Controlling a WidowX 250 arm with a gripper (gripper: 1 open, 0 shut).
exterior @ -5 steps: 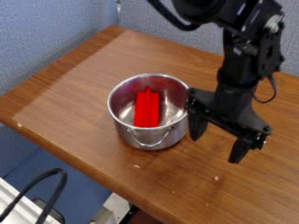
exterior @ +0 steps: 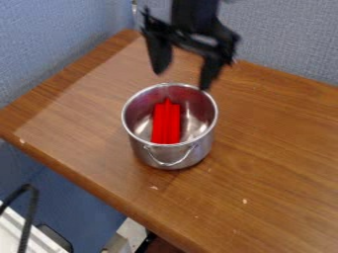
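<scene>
A silver metal pot (exterior: 191, 146) with a wire handle sits on the wooden table (exterior: 264, 198), with a red oblong object (exterior: 166, 123) lying inside it. My dark gripper (exterior: 185, 59) is above and behind the pot, blurred, its two fingers apart and open, with nothing visible between them.
The table is clear to the right and to the left of the pot. Blue padded walls border the back and left. Cables and a white fixture lie off the table at the lower left.
My gripper has moved up and back, from the right of the pot to above and behind it. The pot and red object look unmoved.
</scene>
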